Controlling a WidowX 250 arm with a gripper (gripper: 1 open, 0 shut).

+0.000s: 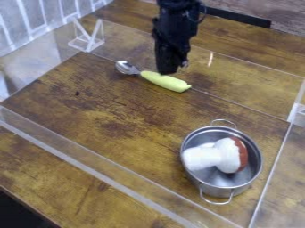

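My dark gripper [172,64] is at the top middle, above a pale green elongated object [165,81] lying on the wooden table. It looks shut, with nothing visible between its fingers. A silver spoon-like item [127,67] lies just left of the green object. At the lower right a metal pot [220,187] with two handles holds a white object [210,157] with a reddish-brown part.
Clear plastic walls border the wooden work surface [89,116]. A white piece [86,37] stands at the upper left edge. The middle and left of the surface are clear.
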